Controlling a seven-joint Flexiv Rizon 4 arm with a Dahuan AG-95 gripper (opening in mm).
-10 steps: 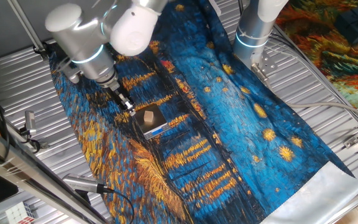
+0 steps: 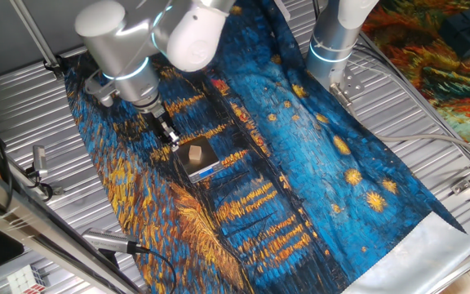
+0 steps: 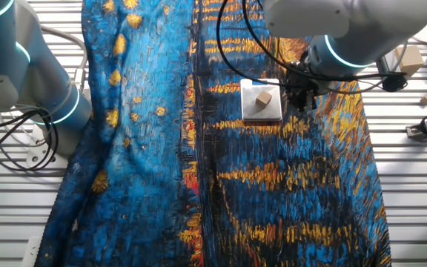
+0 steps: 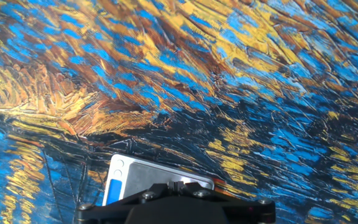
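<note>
A small tan wooden cube [image 2: 195,153] rests on the dark plate of a flat digital scale [image 2: 205,173]. Seen from the other side, the same cube [image 3: 263,99] sits near the middle of the scale's [image 3: 251,113] top. My gripper [image 2: 174,144] is low beside the scale, a short way from the cube and apart from it. In the wrist view the scale [image 4: 115,172] shows only in part behind my gripper's dark body, which hides the cube. Whether the fingers are open or shut is not clear from any view.
A painted cloth [image 3: 150,193] with some folds covers the slatted metal table. My own arm's base [image 2: 335,49] stands at the cloth's far side. Black cables [image 3: 228,55] loop close to my gripper. A small camera [image 2: 114,242] sits near a frame. Wide cloth areas around the scale are clear.
Over the last second my arm has shifted slightly to the right in exterior view 1, bringing the gripper a little nearer the scale. The cube and scale have not moved.
</note>
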